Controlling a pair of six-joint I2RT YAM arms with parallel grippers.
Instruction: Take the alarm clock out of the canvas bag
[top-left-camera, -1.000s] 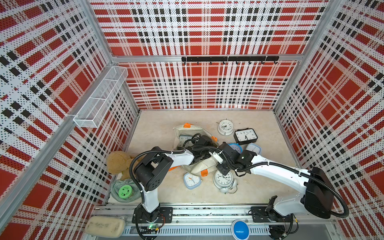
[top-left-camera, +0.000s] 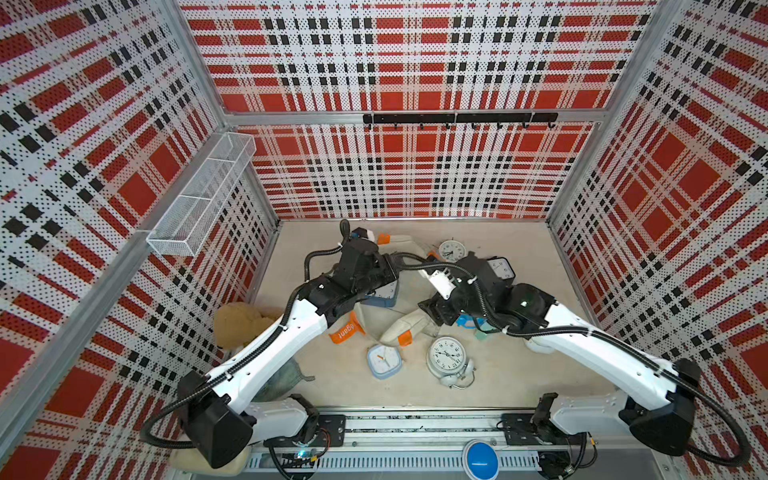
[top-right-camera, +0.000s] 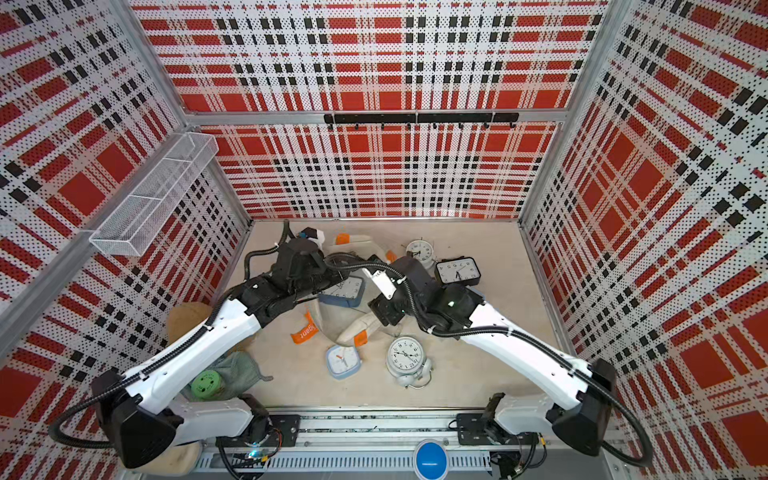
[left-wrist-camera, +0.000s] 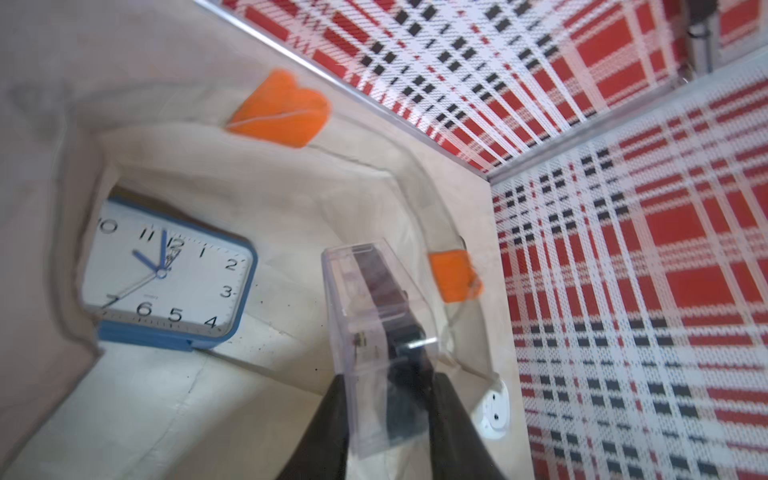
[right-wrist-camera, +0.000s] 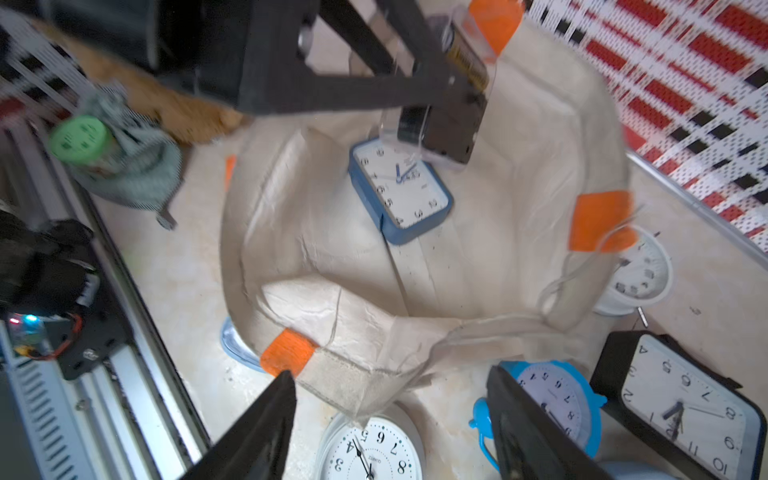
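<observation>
The cream canvas bag (right-wrist-camera: 504, 240) with orange patches lies open mid-table, a blue-rimmed rectangular clock (right-wrist-camera: 404, 192) inside it, seen from above in both wrist views. My left gripper is raised over the bag, shut on a clear boxy object (left-wrist-camera: 376, 320) with dark inner parts, probably a clock; it hangs above the blue clock. My right gripper is over the front right of the bag, part open, with no held thing visible between its fingers.
Loose clocks surround the bag: black (top-right-camera: 458, 270), white twin-bell (top-right-camera: 405, 360), pale blue (top-right-camera: 342, 360) and others. A teddy and grey cloth (top-right-camera: 240, 376) lie left. A wire basket (top-left-camera: 200, 192) hangs on the left wall.
My left arm has lifted up and back out of the bag with the clear object. My right arm has risen clearly.
</observation>
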